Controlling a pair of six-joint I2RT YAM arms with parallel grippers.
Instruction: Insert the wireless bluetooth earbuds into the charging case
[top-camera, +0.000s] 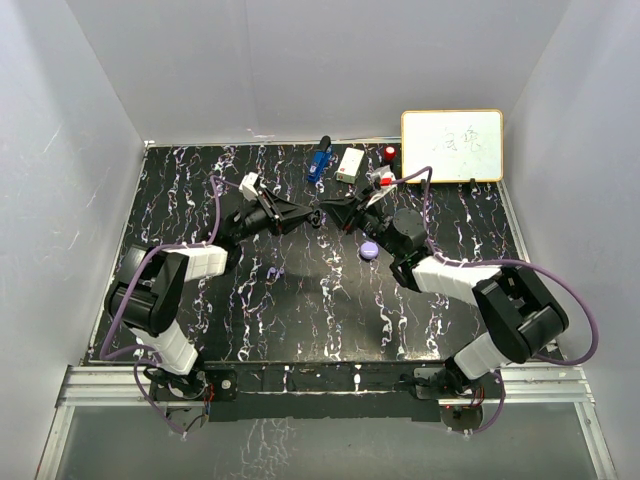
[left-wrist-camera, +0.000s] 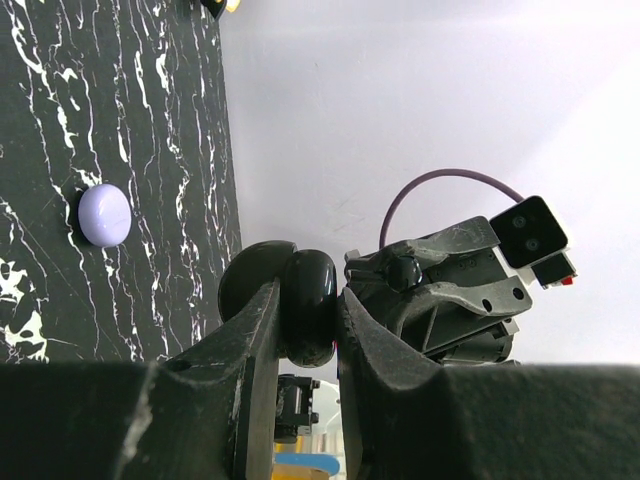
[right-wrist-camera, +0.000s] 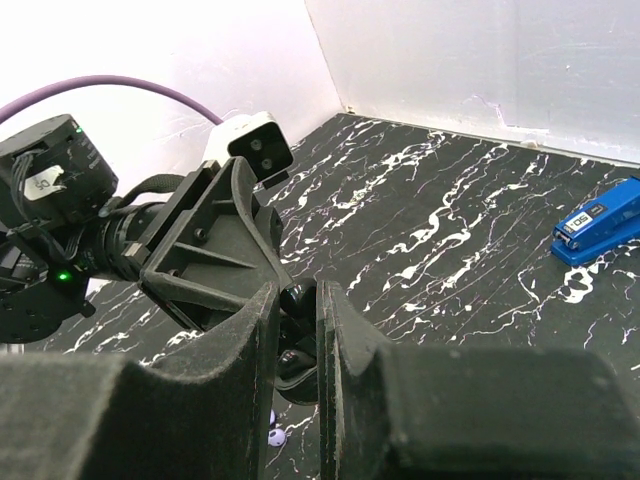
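A glossy black charging case (left-wrist-camera: 307, 300) stands open between the fingers of my left gripper, which is shut on it; its rounded lid (left-wrist-camera: 252, 275) shows behind. From the right wrist view, the same case (right-wrist-camera: 296, 375) is partly covered by a near finger. Close beside it, my right gripper (top-camera: 333, 207) faces the case from the right. Between its fingers the left wrist view shows a small shiny black piece (left-wrist-camera: 404, 273); whether it is an earbud is hard to tell. Both grippers meet above the table's middle, with my left gripper (top-camera: 308, 212) on the left.
Two small purple pieces (top-camera: 275, 273) lie on the dark marbled table left of centre. A round purple object (top-camera: 369, 250) rests below the right gripper. Toward the back stand a blue stapler (top-camera: 320, 160), a white box (top-camera: 350, 165) and a whiteboard (top-camera: 452, 145). The front middle is clear.
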